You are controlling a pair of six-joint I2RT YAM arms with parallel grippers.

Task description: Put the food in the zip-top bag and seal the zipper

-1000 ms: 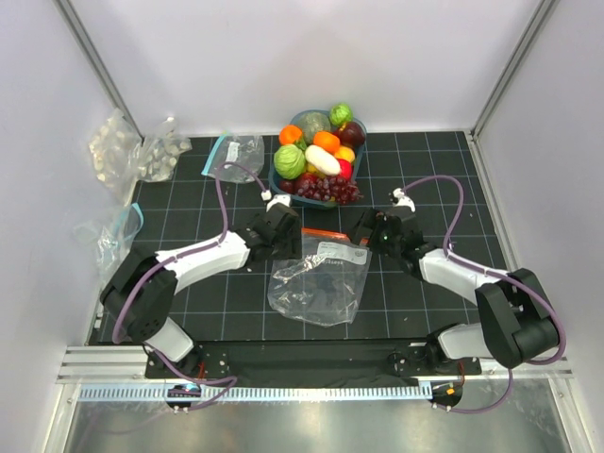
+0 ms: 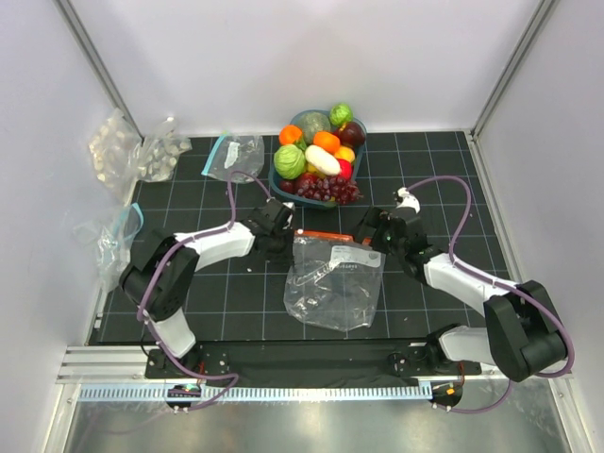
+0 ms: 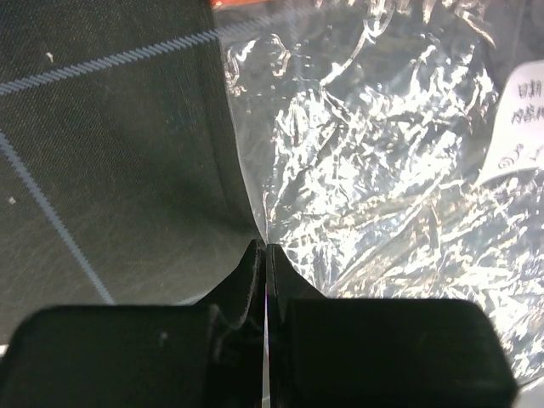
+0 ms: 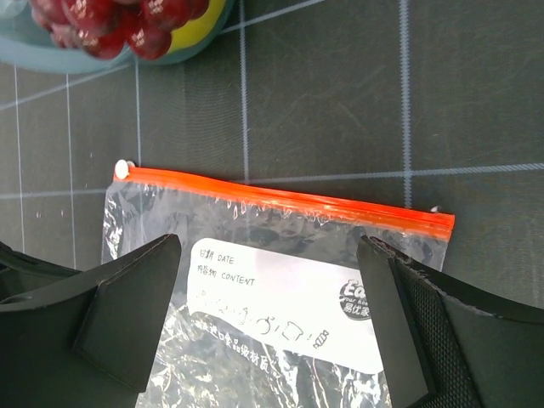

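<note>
A clear zip top bag (image 2: 330,293) lies flat in front of the basket. Its orange zipper strip (image 4: 289,200) faces the basket, with a white slider (image 4: 121,170) at the left end. My left gripper is shut at the bag's left edge; whether any film is pinched between its fingertips cannot be told. Over the zipper side and white label (image 4: 280,302), my right gripper stands open with nothing between its fingers. The food sits in a blue basket (image 2: 279,189), including grapes (image 2: 326,190), a cabbage (image 2: 290,161) and an orange (image 2: 327,142).
Another flat bag (image 2: 236,156) with a blue zipper lies left of the basket. Filled clear bags (image 2: 160,156) rest along the left wall, and a bag with a blue top (image 2: 115,245) leans there. Bare mat (image 2: 429,170) shows at the back right.
The right arm has moved a little up and to the right.
</note>
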